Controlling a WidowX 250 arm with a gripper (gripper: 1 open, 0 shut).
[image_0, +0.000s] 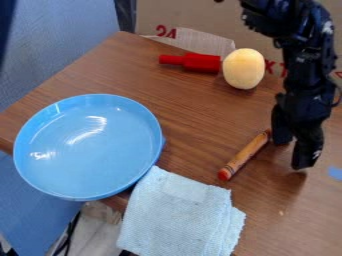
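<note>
The black gripper (291, 145) is at the right, its fingers low over the table at the upper end of an orange stick (245, 154) with a red tip, which lies diagonally on the wood. One finger is beside the stick's end; whether it touches cannot be seen. The fingers look apart. A blue plate (88, 140) lies at the left, and a light folded cloth (181, 215) at the bottom middle.
A red rolling pin (190, 62) and a pale yellow egg-shaped object (243, 68) lie at the back before a cardboard panel (217, 18). The table (147, 85) is bare in the middle.
</note>
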